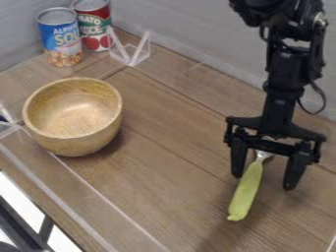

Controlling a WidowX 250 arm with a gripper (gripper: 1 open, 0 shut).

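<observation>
My black gripper (pixel 265 167) is low over the right side of the wooden table, its two fingers apart around the upper end of a utensil with a long pale-green handle (pixel 243 196). The metal part of the utensil shows between the fingers, partly hidden by the gripper; whether they touch it I cannot tell. The handle points toward the near edge.
A wooden bowl (pixel 74 114) sits at the left of the table (pixel 157 167). Two cans, a blue one (pixel 61 35) and a red one (pixel 93 25), stand in the back left corner by the wall. The middle is clear.
</observation>
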